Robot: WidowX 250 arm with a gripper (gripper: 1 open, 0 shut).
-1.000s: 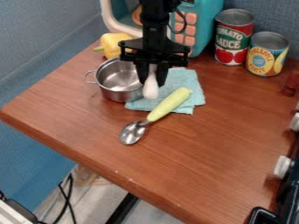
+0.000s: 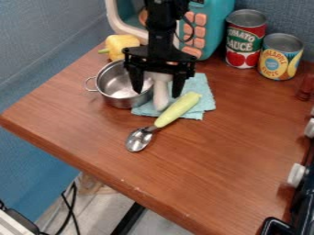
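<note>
The black gripper [image 2: 159,77] reaches down from the top centre over a white elongated object [image 2: 161,95], its fingers on either side of that object's upper part; whether they grip it is unclear. A small steel pot [image 2: 116,92] sits just left of it. A light blue cloth [image 2: 196,94] lies beneath and to the right. A spoon with a pale yellow-green handle [image 2: 178,108] lies diagonally in front, its steel bowl toward the lower left.
A tomato sauce can [image 2: 243,42], another can [image 2: 280,59] and a red bottle [image 2: 306,90] stand at the back right. A yellow object [image 2: 119,45] and teal toy appliance [image 2: 210,26] are behind. Black equipment lines the right edge. The front tabletop [image 2: 185,170] is otherwise clear.
The gripper has shifted slightly down and left, its fingers now lower around the white object.
</note>
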